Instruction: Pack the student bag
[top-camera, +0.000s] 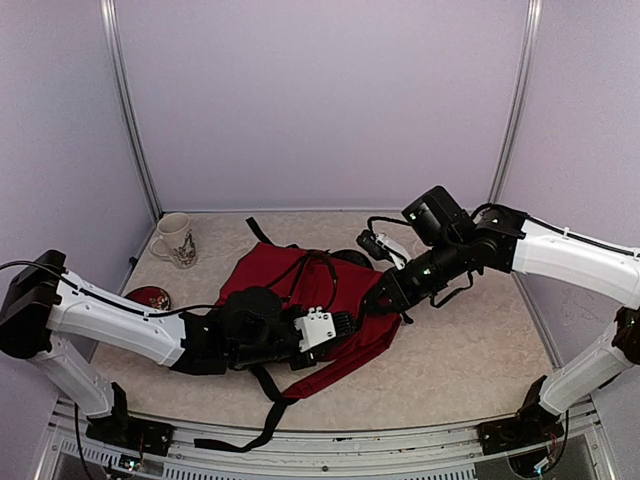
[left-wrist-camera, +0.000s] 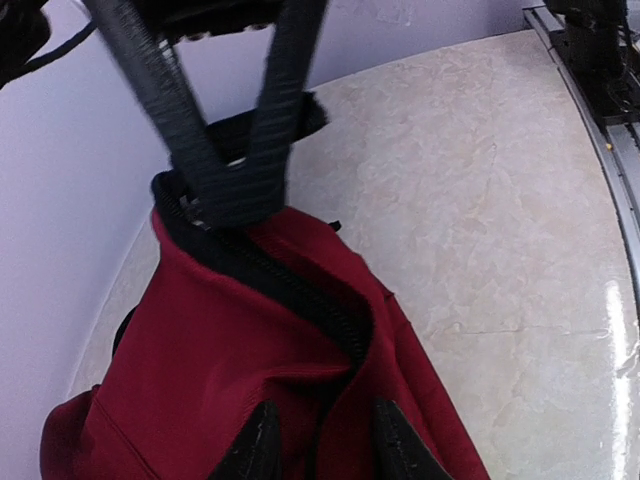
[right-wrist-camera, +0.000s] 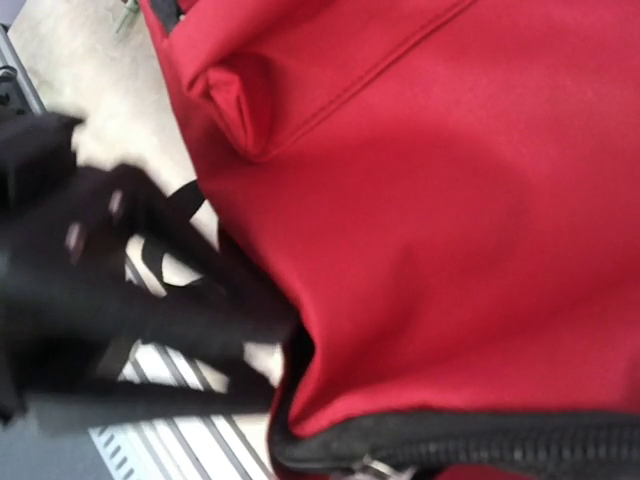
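A red bag (top-camera: 265, 265) with black straps and black zip edging lies on the table. My right gripper (top-camera: 373, 302) is shut on its upper edge at the right; in the left wrist view its fingers (left-wrist-camera: 265, 150) meet at the black zip band (left-wrist-camera: 270, 275). Low over the bag's front side is my left gripper (top-camera: 345, 325), fingers parted. Its dark fingers (left-wrist-camera: 262, 445) show at the bottom of the left wrist view, with red cloth beyond them. In the right wrist view the left gripper reaches the bag's edge; whether cloth lies between its fingers is unclear.
A patterned white mug (top-camera: 176, 240) stands at the back left. Nearer, a dark red round item (top-camera: 149, 297) lies partly behind the left arm. A black strap (top-camera: 262, 430) trails to the front edge. The right side of the table is bare.
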